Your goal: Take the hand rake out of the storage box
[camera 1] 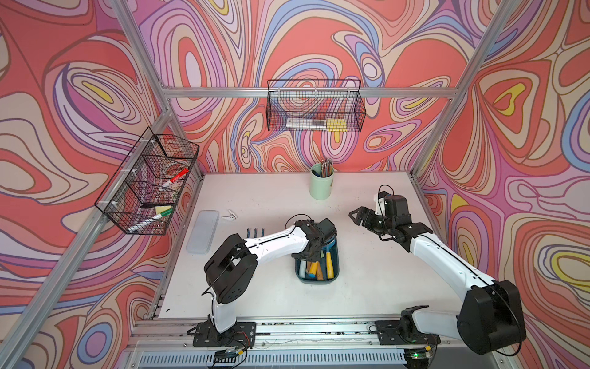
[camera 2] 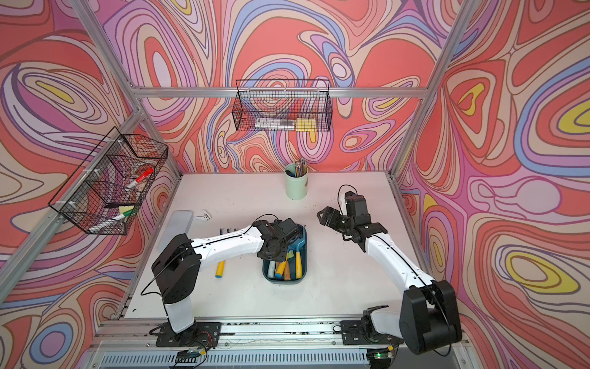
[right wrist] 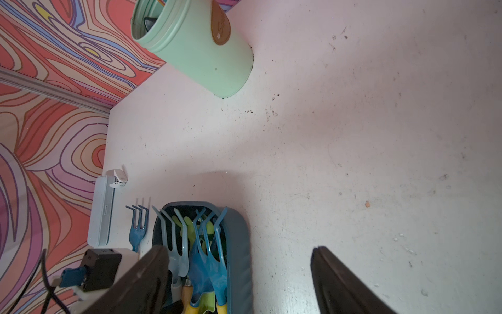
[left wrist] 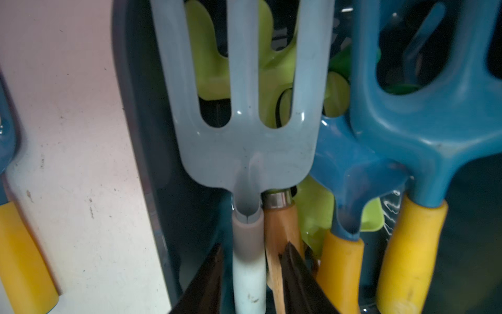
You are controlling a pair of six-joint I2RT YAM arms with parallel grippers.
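Note:
The dark storage box (camera 1: 336, 273) holds several rakes and tools. In the left wrist view a grey-blue hand rake (left wrist: 245, 141) with a pale handle lies along the box's left side, beside a wooden handle (left wrist: 282, 225) and blue tools with yellow handles. My left gripper is down in the box at that pale handle, its fingers part open either side; whether they touch it is unclear. My right gripper is open and empty, above the table right of the box.
A mint cup (camera 1: 320, 184) of utensils stands at the back. A blue rake with yellow handle (camera 2: 219, 267) and a pale lid (camera 1: 202, 230) lie left of the box. Wire baskets hang on the walls. The right side of the table is clear.

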